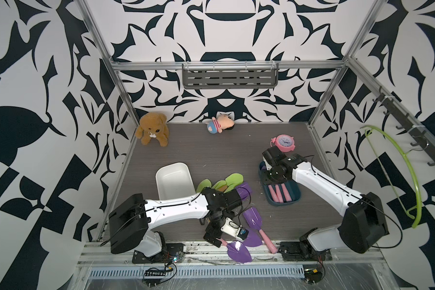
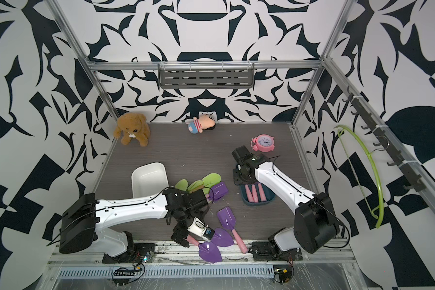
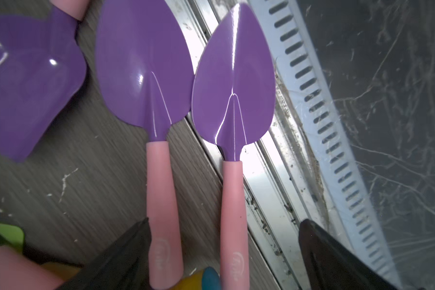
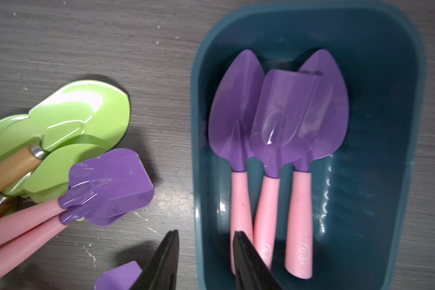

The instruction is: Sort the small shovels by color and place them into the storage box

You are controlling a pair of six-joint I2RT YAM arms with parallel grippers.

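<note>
My left gripper is open above two pink-handled purple shovels near the front edge. The outer shovel (image 3: 233, 87) and the inner shovel (image 3: 142, 62) have their handles in the gap between its fingers; nothing is gripped. Another purple shovel (image 1: 252, 218) lies to their right. My right gripper stands open and empty above the left wall of the dark teal box (image 4: 367, 212). Inside the box lie three purple shovels with pink handles (image 4: 299, 227). Left of it are green shovels (image 4: 89, 108), with purple shovels (image 4: 113, 183) lying over them.
An empty white tray (image 1: 173, 176) stands on the left, partly behind my left arm. A teddy bear (image 1: 152, 129), a doll (image 1: 221, 123) and a pink clock (image 1: 283, 142) sit at the back. The middle of the table behind the green shovels is bare.
</note>
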